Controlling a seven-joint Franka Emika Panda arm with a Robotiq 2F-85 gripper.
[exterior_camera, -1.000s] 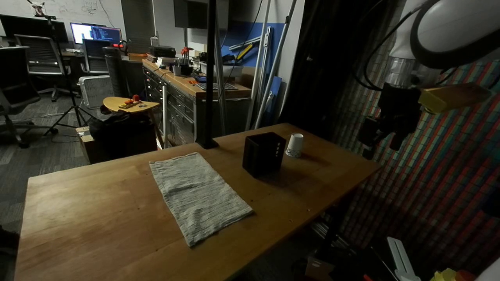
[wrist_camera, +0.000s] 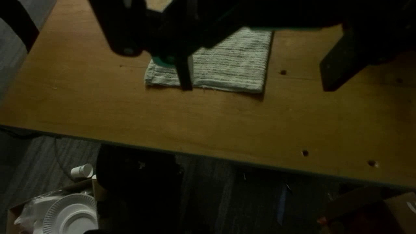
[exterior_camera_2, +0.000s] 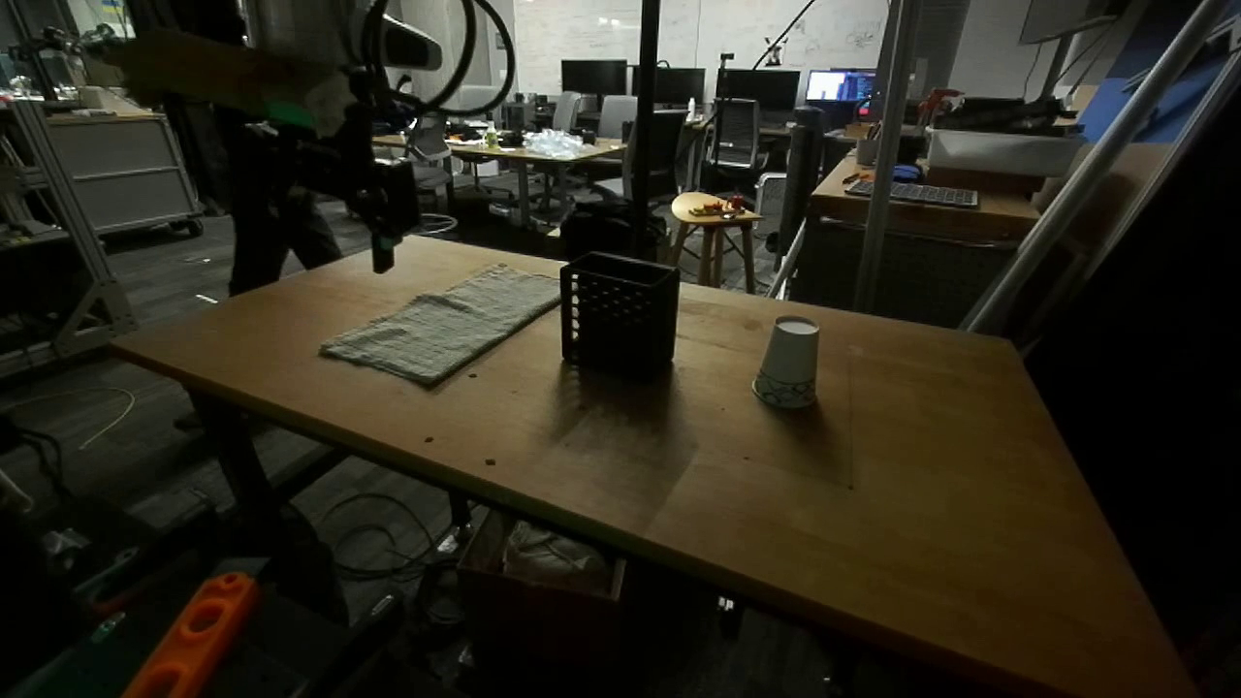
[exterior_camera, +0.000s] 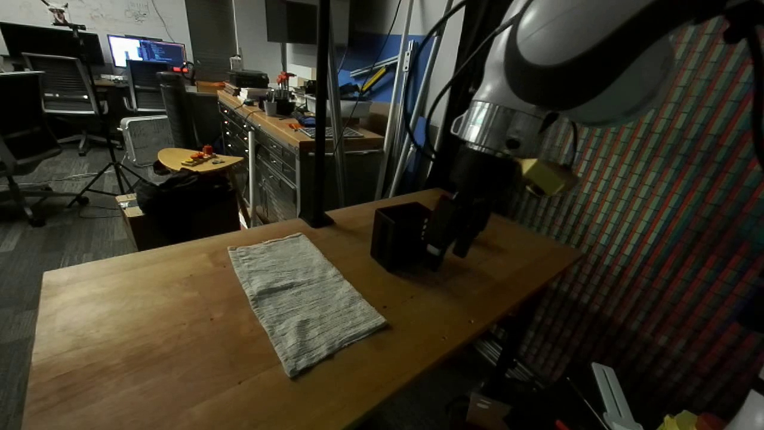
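My gripper (exterior_camera: 447, 257) is open, its two dark fingers spread apart with nothing between them. A finger (wrist_camera: 185, 74) overlaps the cloth in the wrist view. The grey woven cloth (exterior_camera: 304, 301) lies flat on the wooden table, and the wrist view shows one end of it below the gripper. Right of the cloth in exterior view 2 stands a black perforated bin (exterior_camera_2: 619, 314). Farther right, a white paper cup (exterior_camera_2: 788, 363) rests upside down. In exterior view 1 the gripper covers the cup and overlaps the side of the bin (exterior_camera: 397, 236); its height is hard to judge.
The wooden table (exterior_camera_2: 931, 512) is bare around these objects, with a few small holes in its top. A dark upright post (exterior_camera: 322, 129) rises at its far edge. Below the near edge are a box with paper plates (wrist_camera: 76, 214) and other clutter.
In exterior view 1 the arm and gripper have swung left from beyond the table's right edge. The cup, visible there earlier, is now covered. Cloth and bin stay in place.
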